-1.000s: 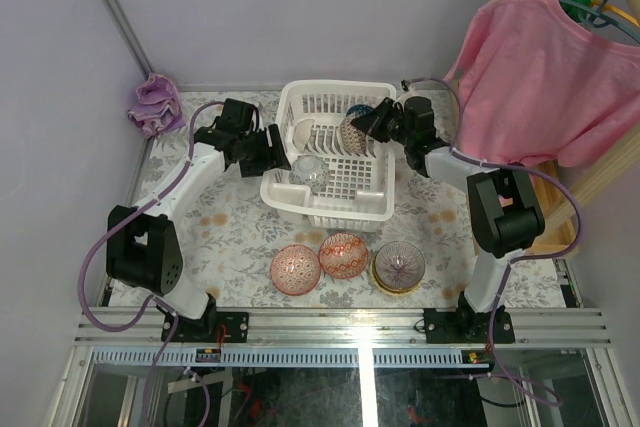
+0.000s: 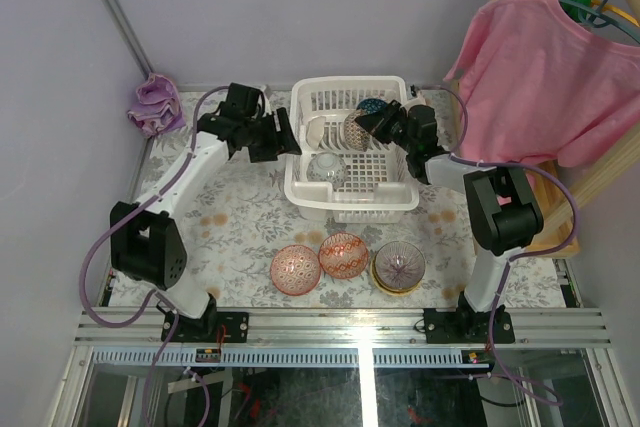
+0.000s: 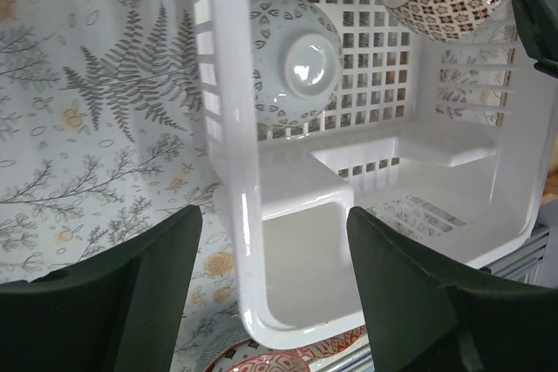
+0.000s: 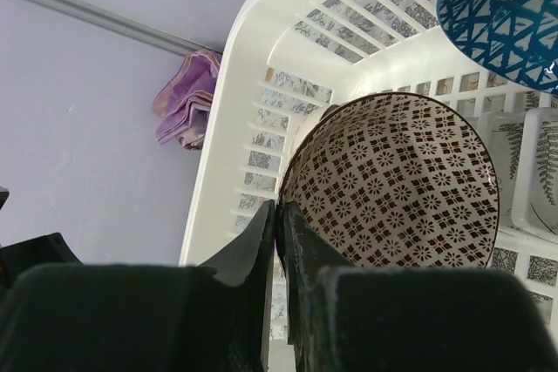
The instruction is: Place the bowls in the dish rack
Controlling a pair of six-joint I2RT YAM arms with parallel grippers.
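Note:
The white dish rack (image 2: pixel 300 193) sits at the table's centre, holding a white grey-patterned bowl (image 3: pixel 292 45), a brown-patterned bowl (image 4: pixel 388 189) and a blue bowl (image 4: pixel 501 15). My right gripper is shut on the brown-patterned bowl's rim. My left gripper (image 2: pixel 283 132) stands open at the rack's left side, with nothing between its fingers. In front of the rack lie two red-patterned bowls, the left bowl (image 2: pixel 295 270) and middle bowl (image 2: pixel 343 255), and a glass bowl (image 2: pixel 398 265) on a yellow one at the right.
A pink shirt (image 2: pixel 545 87) hangs on a wooden stand at the right. A purple cloth (image 2: pixel 155 107) lies at the back left. The table left of the rack is clear.
Over the last second the rack has slid to the right, with the brown bowl and right gripper shifting slightly right too. My left gripper has moved rightward.

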